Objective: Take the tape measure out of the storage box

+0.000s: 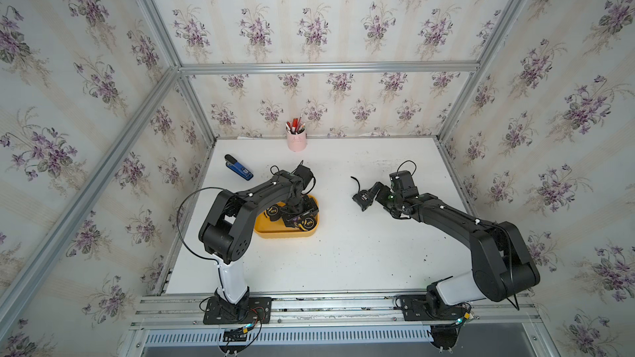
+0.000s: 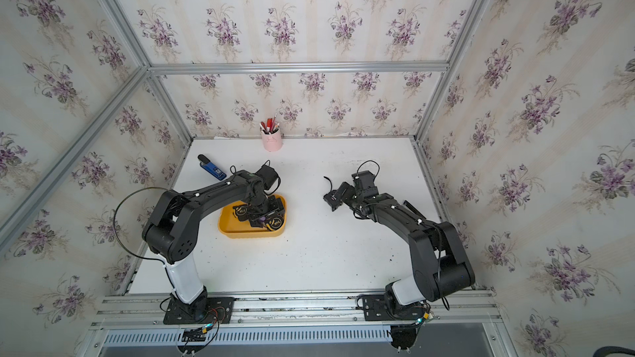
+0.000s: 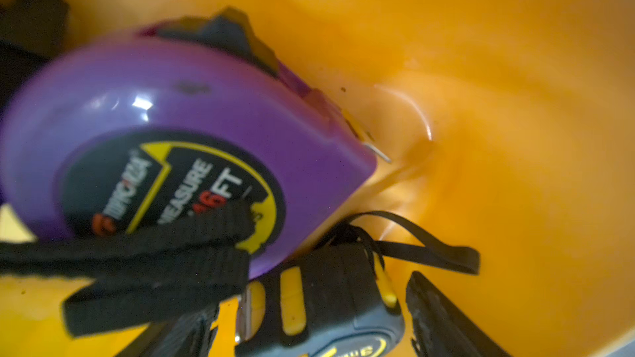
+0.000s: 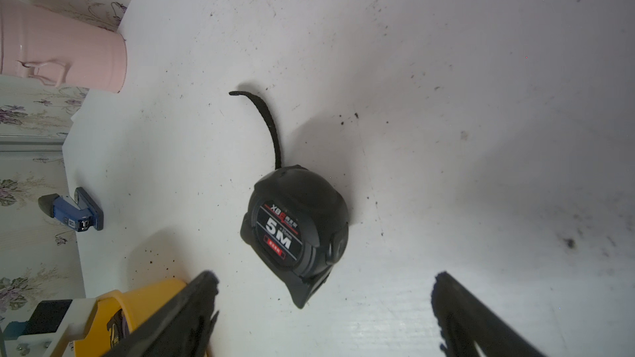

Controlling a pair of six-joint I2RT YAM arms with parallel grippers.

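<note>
Inside the yellow storage box (image 1: 267, 232), my left gripper is open, its fingers (image 3: 440, 320) on either side of a black and yellow tape measure (image 3: 330, 307). How firmly they touch it cannot be seen. Beside it a purple tape measure (image 3: 218, 112) lies in the box, with a black strap (image 3: 158, 244) across its front. On the white table a black 5 m tape measure (image 4: 297, 218) rests with its strap curling away. My right gripper stands open near it, nothing between its fingers.
A blue stapler (image 1: 238, 167) and a pink pen cup (image 1: 296, 140) stand toward the back of the table. Between the box and the black tape measure, and in front of them, the table (image 1: 357, 251) is clear.
</note>
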